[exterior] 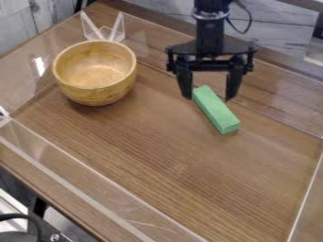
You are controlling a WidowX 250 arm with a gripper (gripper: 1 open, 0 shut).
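A green block (216, 110) lies flat on the wooden table, right of centre. My black gripper (207, 87) hangs over its upper end, its fingers spread open to either side with nothing held. A tan bowl (94, 74) stands empty at the left.
The wooden table (151, 180) is bare across its front and right side. A small clear angular object (104, 26) is near the back left. Dark cables (25, 225) show at the lower left corner.
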